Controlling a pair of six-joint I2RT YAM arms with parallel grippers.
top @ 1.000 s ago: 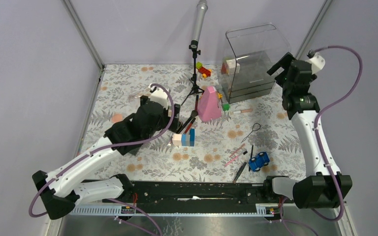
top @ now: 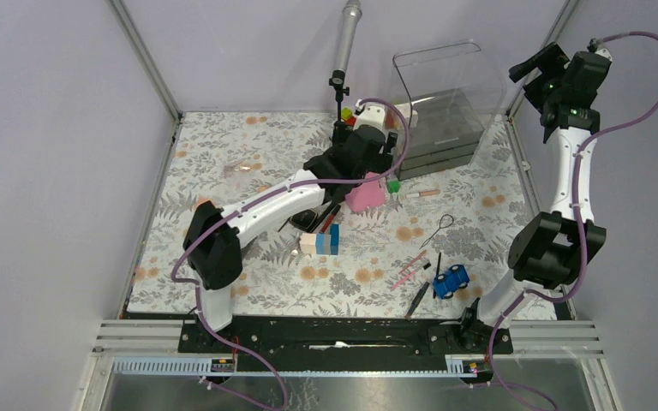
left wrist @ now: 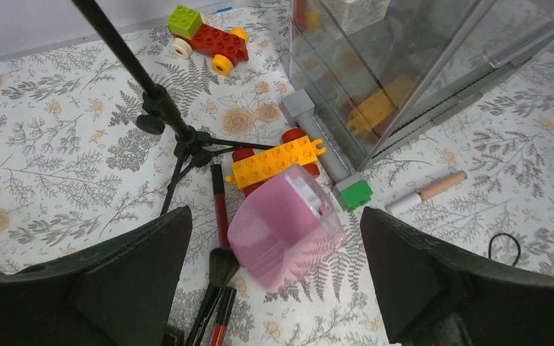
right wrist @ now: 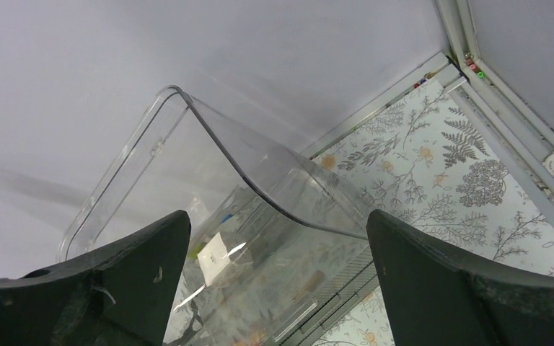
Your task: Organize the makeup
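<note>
A clear organizer point(top: 441, 128) stands at the back right; its raised clear lid fills much of the right wrist view. Below my open left gripper lie a pink bag-shaped item point(left wrist: 281, 231), a black makeup brush point(left wrist: 220, 270) and a yellow-red brick toy point(left wrist: 267, 164). A tan-and-white stick point(left wrist: 425, 189) lies beside the organizer. Toward the front are pink tools point(top: 407, 274), a wire loop point(top: 441, 224) and a black pen point(top: 415, 300). My open right gripper hangs high at the right of the organizer, nothing between its fingers.
A black stand point(left wrist: 187, 137) rises just behind the pink item, with a red brick car point(left wrist: 213, 43) beyond it. A blue toy car point(top: 451, 280) and blue-and-cream block point(top: 319, 244) lie nearer the front. The left part of the table is largely clear.
My left arm has swung to the back and right, over the pink item and stand. My right gripper has moved up and outward to the right. The objects look unchanged.
</note>
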